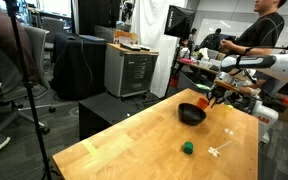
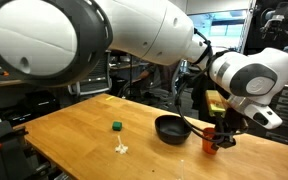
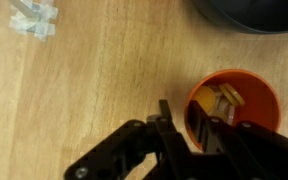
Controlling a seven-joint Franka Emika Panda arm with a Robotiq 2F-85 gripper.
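Observation:
An orange cup [image 3: 261, 88] stands upright on the wooden table, with a few yellow and tan pieces [image 3: 224, 97] inside it. My gripper is at the cup's left rim in the wrist view. One finger appears outside the wall and the other over the inside, with a gap between them. Whether either finger touches the rim cannot be made out. In exterior view 2 the gripper partly covers the cup [image 2: 209, 145]. Close beside the cup is a black bowl [image 2: 171, 128], also seen in exterior view 1 as a dark bowl [image 1: 191, 114].
A small green object [image 1: 188, 148] and white bits [image 2: 122, 147] lie on the table away from the cup. The left part of the tabletop [image 1: 119, 155] is bare. A person [image 1: 259, 32] stands behind the arm.

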